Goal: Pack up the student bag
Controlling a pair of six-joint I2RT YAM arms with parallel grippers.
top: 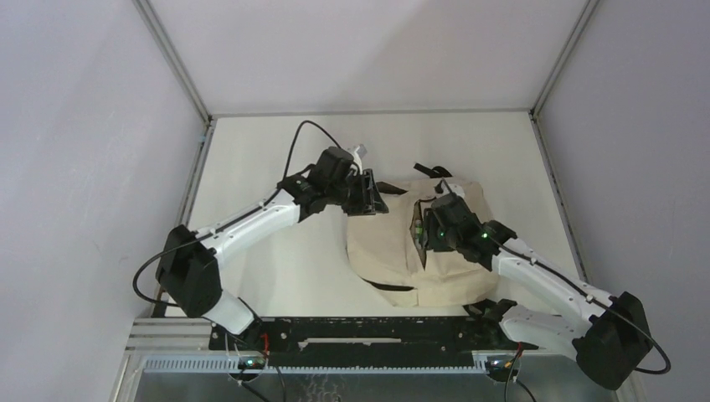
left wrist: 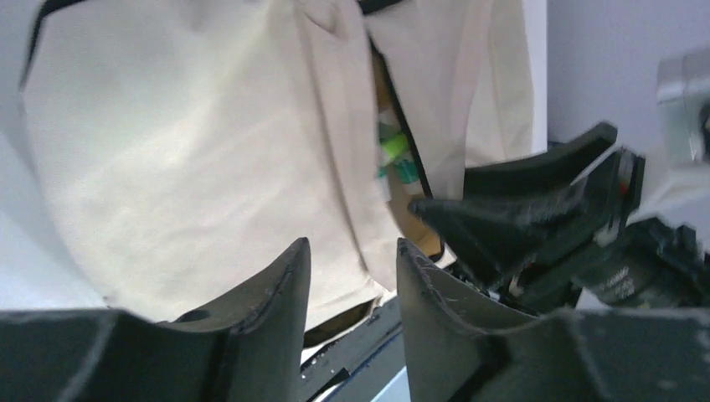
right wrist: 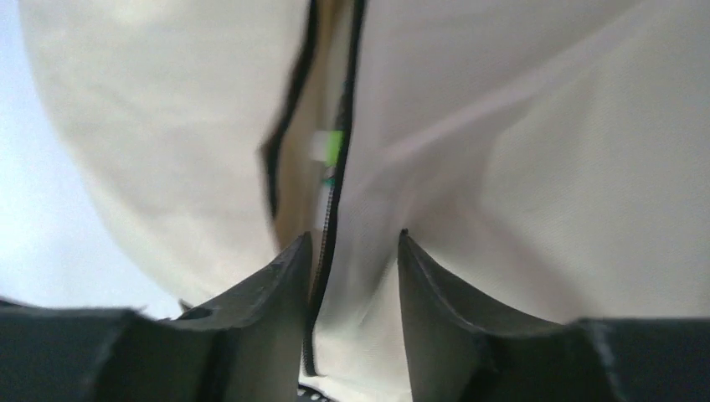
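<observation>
The beige bag (top: 381,251) lies flat on the table, its black-edged opening running front to back. Inside show green and pale items (left wrist: 393,151), partly hidden; their kind is unclear. My left gripper is part open over the bag's left side, with nothing seen held. My right gripper is at the opening, part open, with the fabric edge below or between its fingers; whether it grips the cloth is unclear.
The white table (top: 259,151) is clear to the left and behind. Black straps (top: 431,172) lie at the bag's back. Grey walls stand on both sides.
</observation>
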